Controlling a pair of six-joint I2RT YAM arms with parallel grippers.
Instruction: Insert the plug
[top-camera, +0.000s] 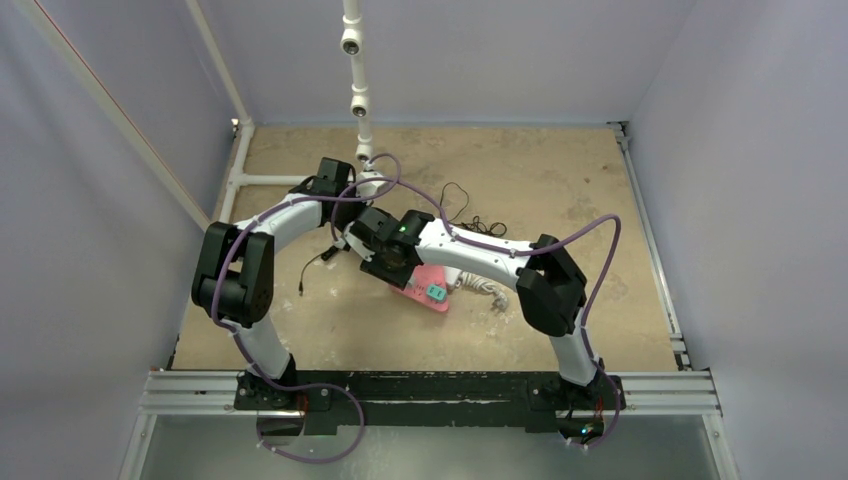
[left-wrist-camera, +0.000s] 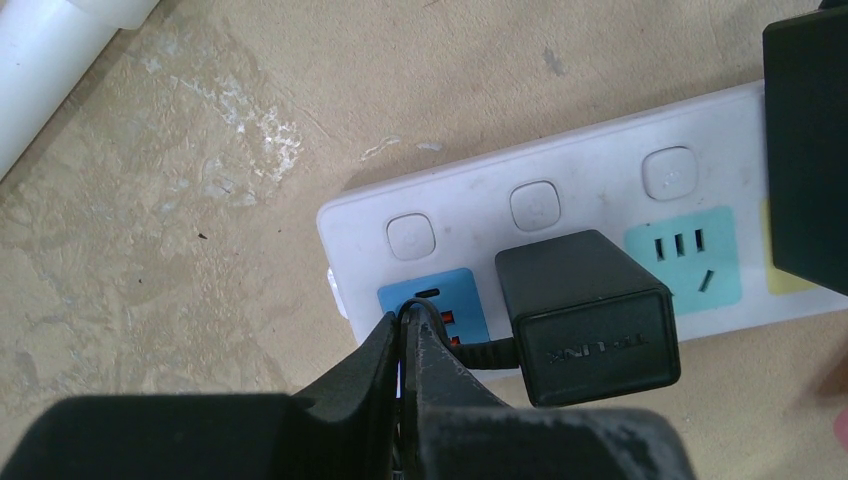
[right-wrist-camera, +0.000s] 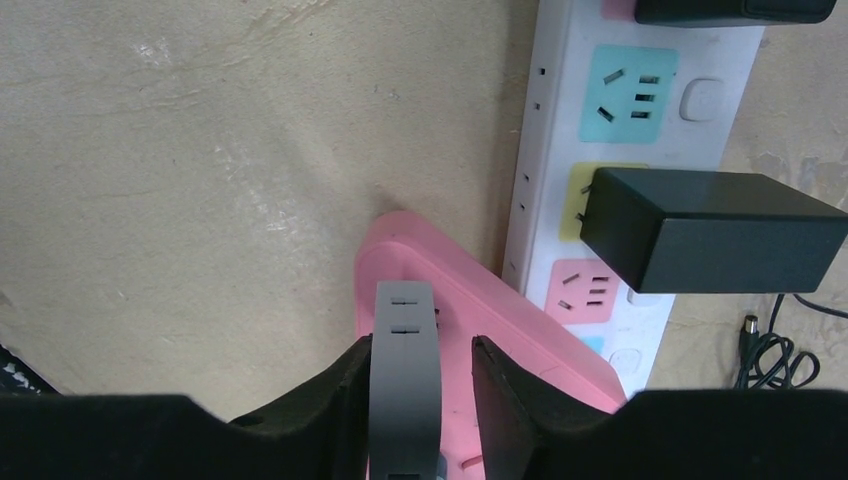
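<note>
A white power strip (left-wrist-camera: 470, 220) (right-wrist-camera: 550, 140) carries coloured sockets and black adapters. My left gripper is shut over the blue end socket, beside a black TP-LINK adapter (left-wrist-camera: 590, 340) and its cable; whether anything is between its tips is hidden by the cable. My right gripper stands open over a pink power strip (right-wrist-camera: 525, 355), around an upright grey plug or adapter (right-wrist-camera: 405, 380); contact with it cannot be told.
Loose black cables (top-camera: 480, 228) lie behind the right arm, and a coiled white cord (top-camera: 485, 290) lies in front of it. The table's back right is clear.
</note>
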